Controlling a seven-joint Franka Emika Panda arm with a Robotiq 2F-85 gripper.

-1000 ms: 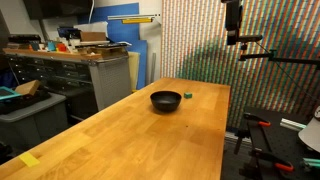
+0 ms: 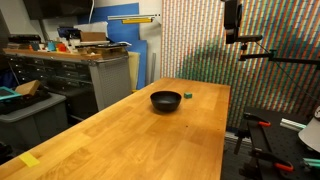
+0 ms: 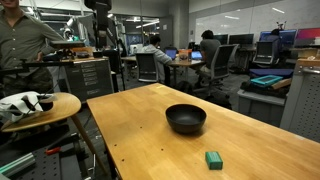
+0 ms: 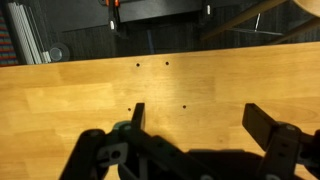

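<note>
A black bowl (image 2: 166,101) stands upright on the wooden table; it also shows as the dark bowl (image 3: 186,119) in the second exterior view. Apart from it lies a small green block (image 3: 213,160), on bare wood. High above the table's edge, well away from both, hangs my gripper (image 2: 231,38). From the wrist, the gripper is open, its black fingers (image 4: 133,124) wide apart with only tabletop below. Neither bowl nor block appears in the wrist view.
Most of the wooden tabletop (image 2: 115,130) is clear. A yellow strip (image 2: 30,159) lies near its left end. Dark base hardware (image 4: 160,12) borders the table edge in the wrist view. A person (image 3: 30,45) stands behind the arm's side.
</note>
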